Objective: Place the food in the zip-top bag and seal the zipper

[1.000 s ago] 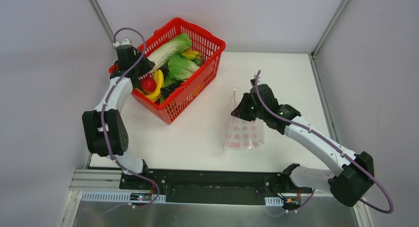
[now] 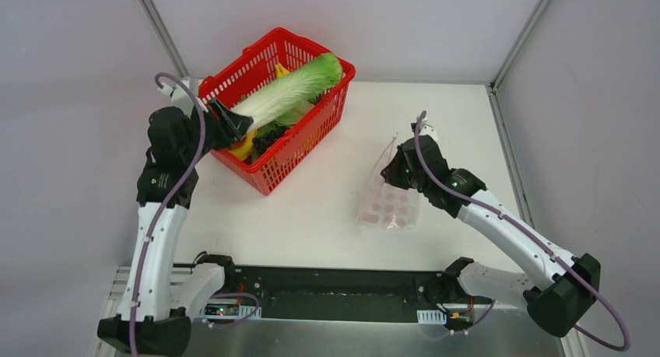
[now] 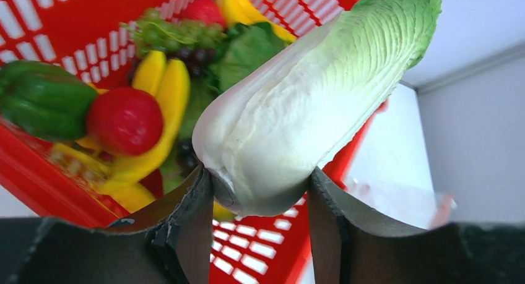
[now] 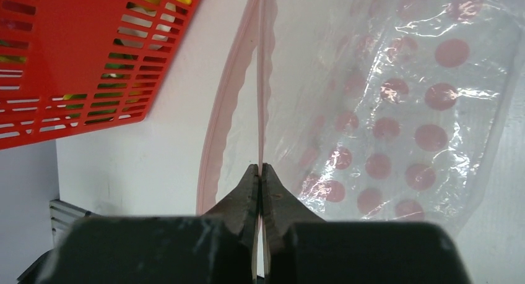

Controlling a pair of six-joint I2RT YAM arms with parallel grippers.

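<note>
A long napa cabbage (image 2: 300, 86) hangs over the red basket (image 2: 276, 161), its white base between the fingers of my left gripper. Its leafy green end points up and right, away from the gripper. On the right, my right gripper is shut on the pink rim of the clear zip top bag (image 4: 405, 120). That bag has pink dots and hangs above the white table. One pink edge stands apart from the pinched one, leaving a gap at the bag's mouth. No food shows inside it.
Still in the basket are bananas (image 3: 173, 101), a red round fruit (image 3: 124, 122), a green pepper (image 3: 44, 99) and grapes (image 3: 176, 38). Bare white table (image 2: 335, 201) lies between basket and bag. Walls close in at both sides.
The cabbage has risen out of the basket and shifted right, carried by my left gripper. My right gripper has moved slightly right with the bag.
</note>
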